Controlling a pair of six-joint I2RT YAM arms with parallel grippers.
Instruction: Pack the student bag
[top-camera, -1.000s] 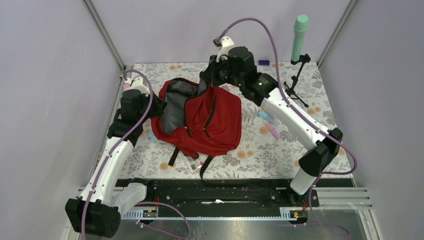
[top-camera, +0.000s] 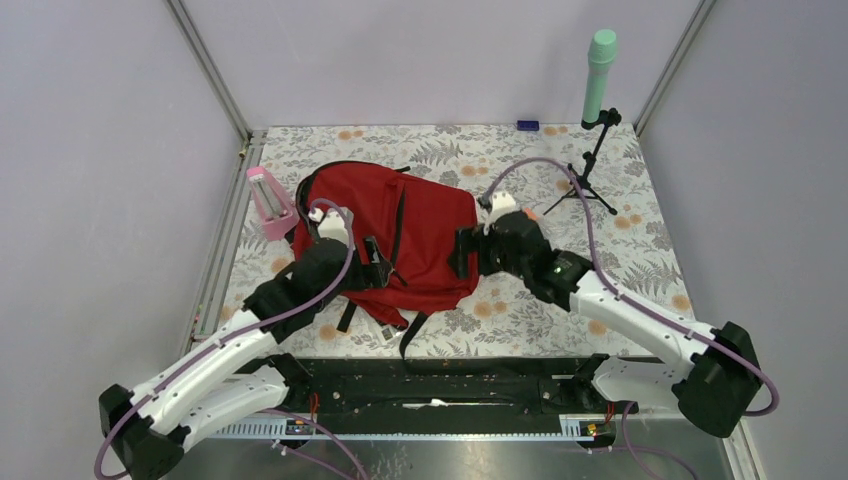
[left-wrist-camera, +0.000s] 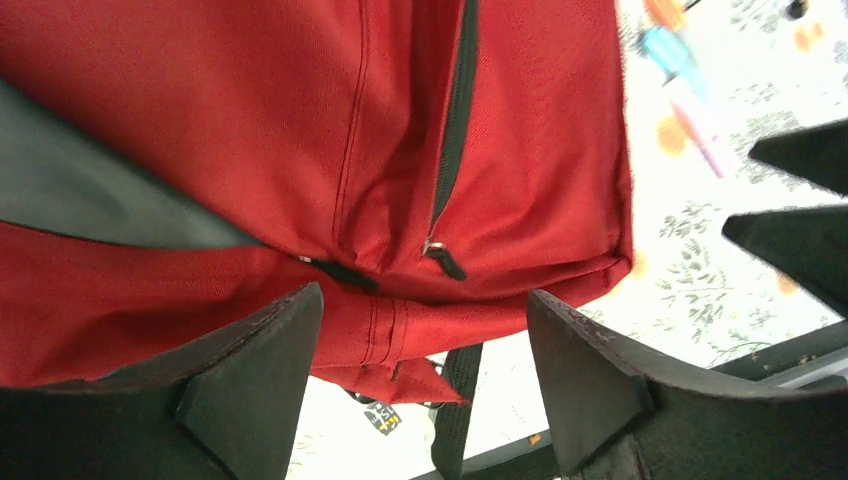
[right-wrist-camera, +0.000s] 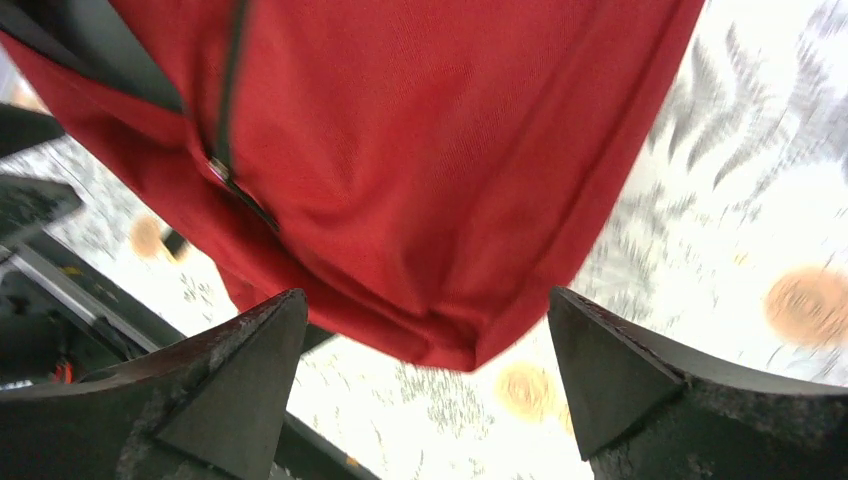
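The red bag (top-camera: 432, 235) lies flat in the middle of the table, its black zipper (left-wrist-camera: 456, 120) running across the front panel. A dark grey lining (left-wrist-camera: 95, 180) shows through its opening in the left wrist view. Over the bag's lower middle hangs my left gripper (top-camera: 377, 262), fingers apart and empty. My right gripper (top-camera: 462, 252) is above the bag's right side, also open with nothing between its fingers. Blue (left-wrist-camera: 672, 52) and pink (left-wrist-camera: 700, 128) pen-like items lie on the table to the bag's right, mostly hidden by the right arm from above.
A pink holder (top-camera: 270, 203) stands at the bag's left. A black stand with a green microphone-like top (top-camera: 599, 75) is at the back right, and a dark blue block (top-camera: 527, 126) lies at the back edge. Bag straps (top-camera: 412, 335) trail toward the front.
Both grippers have let go of the bag's upper edges and come down toward the front, closer together. The raised opening has fallen flat, covering most of the grey lining.
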